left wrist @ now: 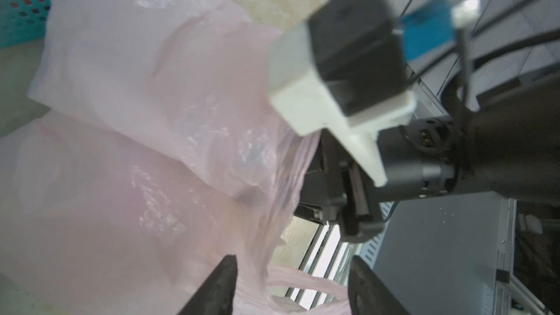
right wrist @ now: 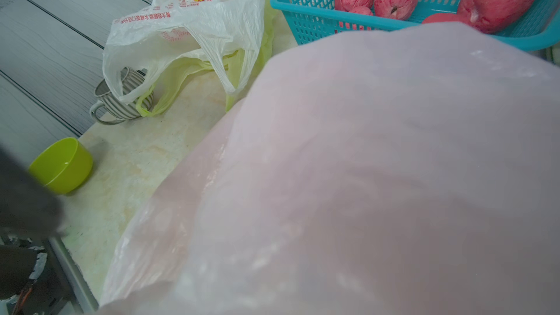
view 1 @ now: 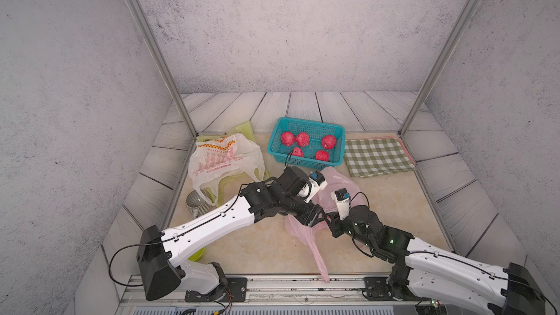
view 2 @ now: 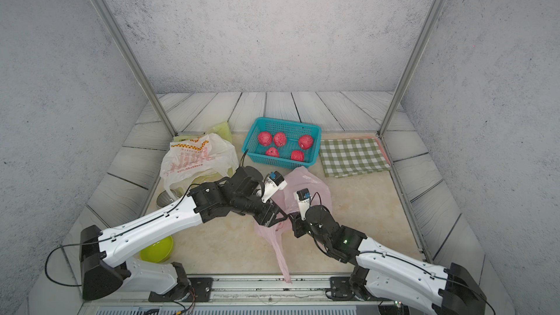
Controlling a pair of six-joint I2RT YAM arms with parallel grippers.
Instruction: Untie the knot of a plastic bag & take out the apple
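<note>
A crumpled pink plastic bag (view 1: 306, 239) lies at the middle front, a long strand reaching the front edge. Both grippers meet over it. My left gripper is open, with bag film below and between its fingers in the left wrist view. My right gripper (view 2: 294, 218) is at the bag's right side; its fingers are hidden by film, which fills much of the right wrist view. No apple inside the bag shows now.
A blue basket (view 1: 306, 125) holds several red fruits. A white bag (view 1: 221, 157), a striped mug (right wrist: 125, 105) and a green bowl (right wrist: 61, 166) stand left. A checked cloth (view 1: 379, 157) lies back right.
</note>
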